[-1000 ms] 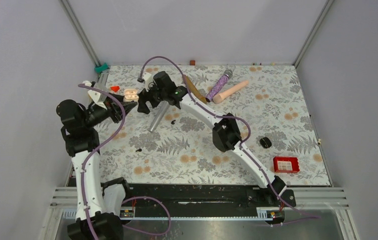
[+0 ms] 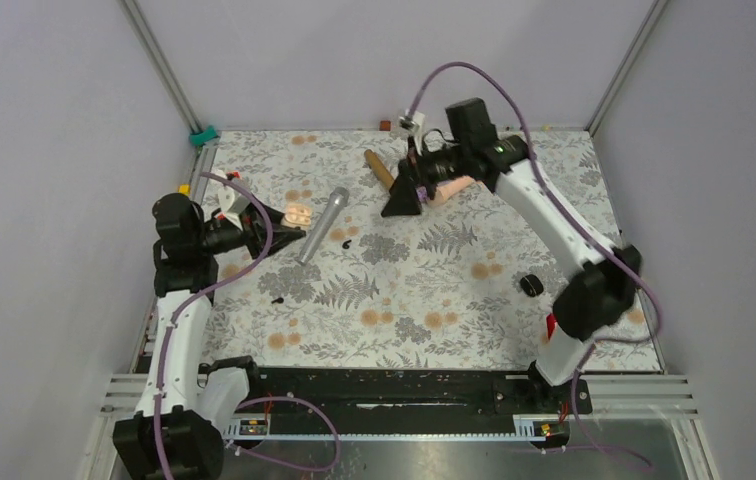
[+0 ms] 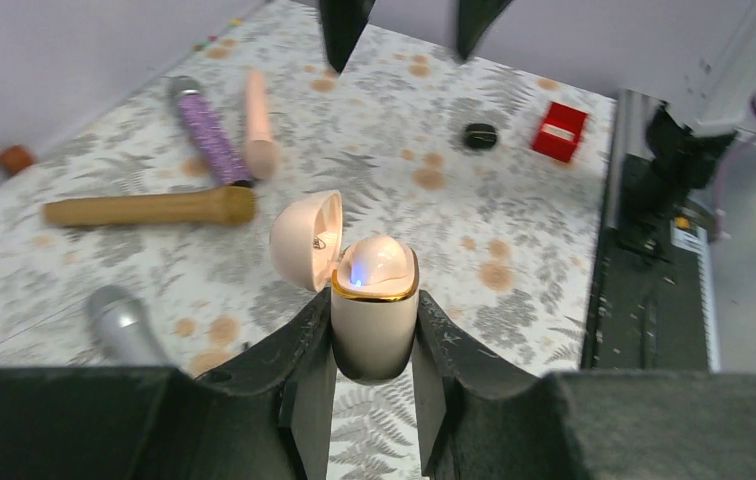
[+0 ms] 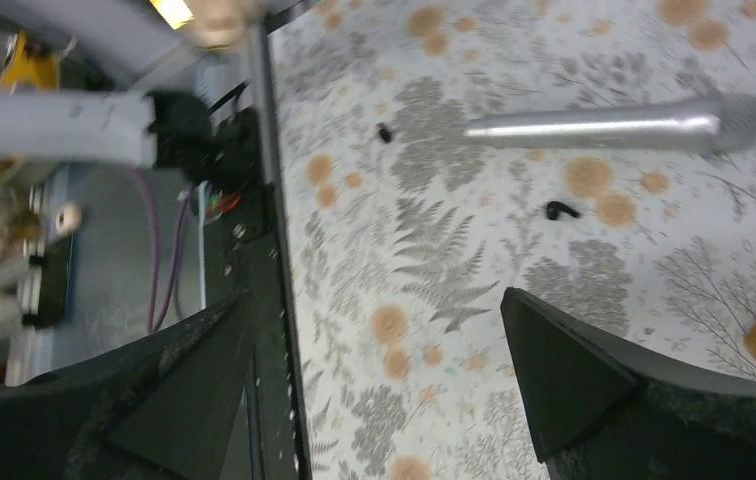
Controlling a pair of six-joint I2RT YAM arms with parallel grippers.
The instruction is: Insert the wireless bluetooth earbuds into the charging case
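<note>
My left gripper (image 2: 280, 232) is shut on the pale cream charging case (image 3: 374, 330), held upright above the table with its lid (image 3: 304, 240) flipped open and a small blue light showing at the rim. My right gripper (image 2: 402, 200) hangs open above the back middle of the table, apart from the case, with nothing between its fingers in the right wrist view. Two small black earbuds (image 2: 347, 244) (image 2: 277, 300) lie separately on the patterned table, one beside the silver microphone, the other nearer the front left.
A silver microphone (image 2: 319, 227), a wooden one (image 3: 134, 210), a purple one (image 3: 204, 130) and a pink one (image 3: 259, 120) lie on the back half. A black object (image 2: 531, 285) and red box (image 3: 559, 130) are at the right. The front middle is largely clear.
The right arm has swung away from the case to the right and is blurred with motion. My left gripper has moved right and slightly toward the front, still holding the case.
</note>
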